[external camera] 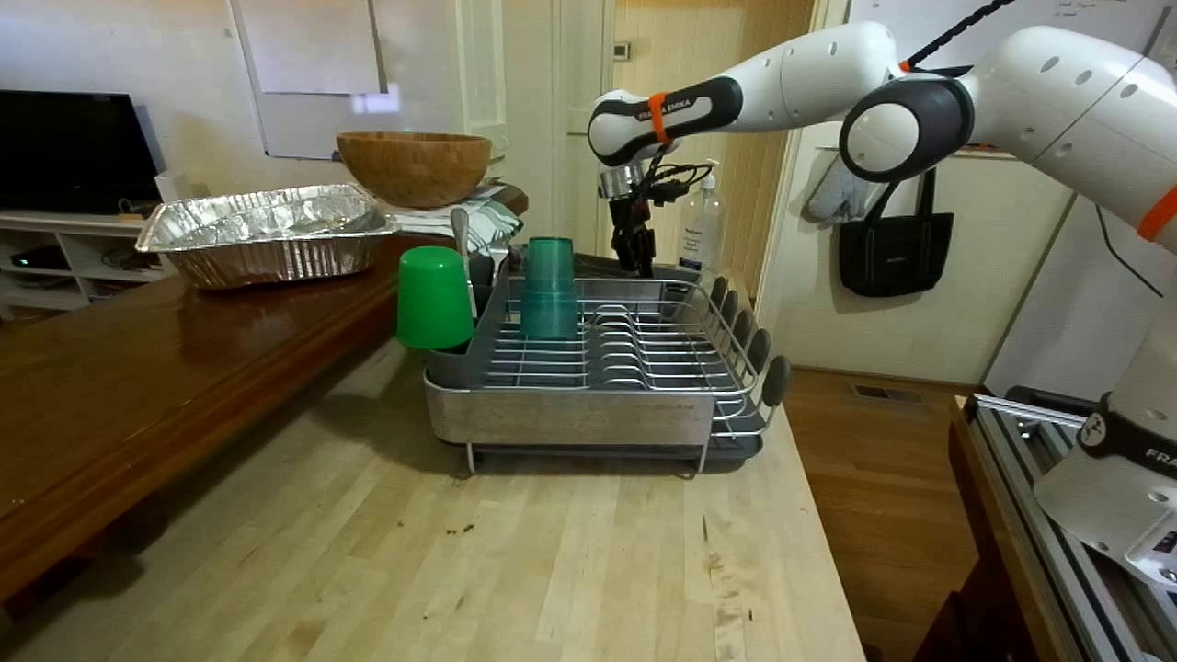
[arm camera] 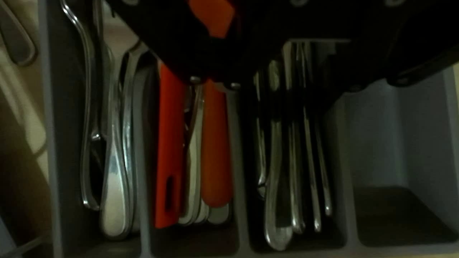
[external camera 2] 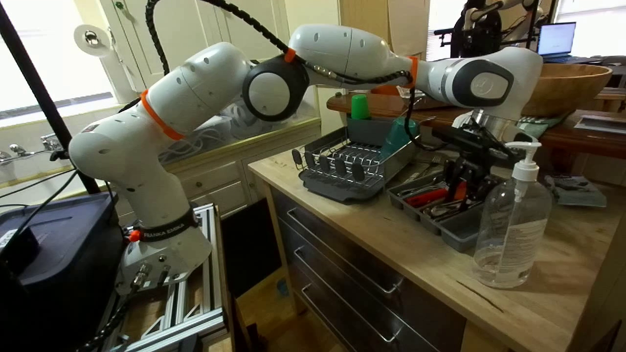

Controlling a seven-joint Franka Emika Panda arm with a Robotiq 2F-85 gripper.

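My gripper [external camera: 635,260] points down behind the dish rack, and in exterior view 2 it reaches into the grey cutlery tray [external camera 2: 450,236]. Dark fingers cover the top of the wrist view, with metal cutlery [arm camera: 279,193] showing below and between the dark parts. Whether they hold any piece is too dim to tell. Two red-orange handles, one flat and slotted [arm camera: 169,150], the other rounded [arm camera: 216,150], lie in the compartment to the left. Forks or spoons [arm camera: 115,197] fill the leftmost compartment; the rightmost one [arm camera: 383,142] looks empty where visible.
The dish rack [external camera: 574,417] bears a teal cup [external camera: 549,287] and a green cup [external camera: 433,298]. A clear pump bottle [external camera 2: 511,234] stands close to the gripper and tray. A wooden bowl [external camera: 414,167] and a foil pan [external camera: 270,237] occupy the raised counter. The front tabletop is clear.
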